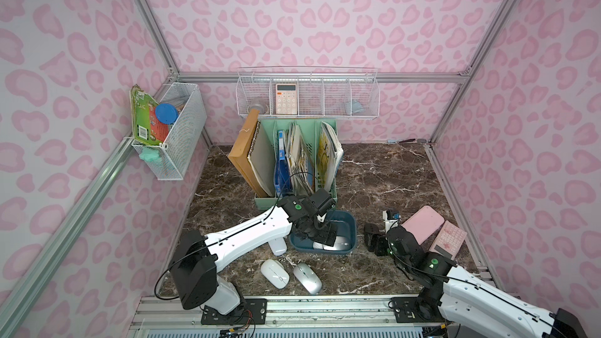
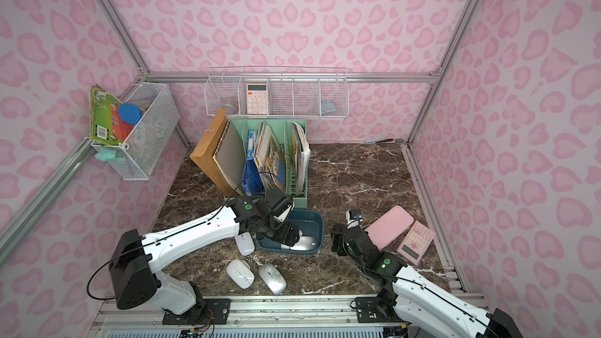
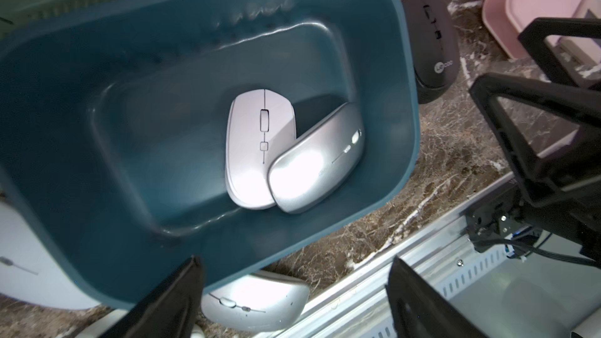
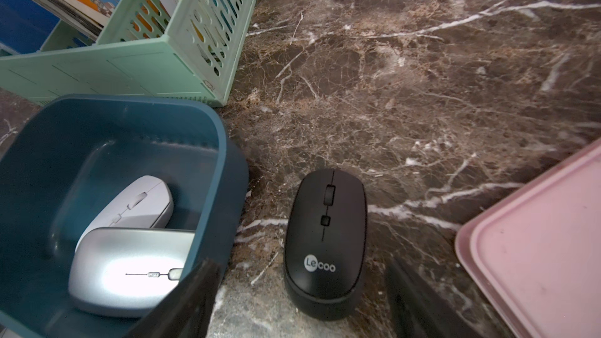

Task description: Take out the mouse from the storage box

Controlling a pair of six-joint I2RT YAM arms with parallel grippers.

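A blue storage box (image 3: pixel 350 22) holds a white mouse (image 3: pixel 259 144) and a silver mouse (image 3: pixel 322 159), which touch each other on its floor. Above the box is my left gripper, part open, its fingers (image 3: pixel 169 303) apart with nothing held. On the marble counter just right of the box lies a black mouse (image 4: pixel 325 238), clear of the box wall. My right gripper is open over it, the mouse showing in the gap and apart from both fingers (image 4: pixel 187 300). In the top left view the arms partly hide the box and the black mouse.
Left and in front of the box lie a white mouse (image 1: pixel 274 273), a silver mouse (image 1: pixel 307 278) and another white one (image 1: pixel 278 246). The green file rack (image 1: pixel 265 202) stands behind. A pink tray (image 1: pixel 422 224) and pink calculator (image 1: pixel 448 239) are at right. The back-right counter is bare but for a small item by the back wall.
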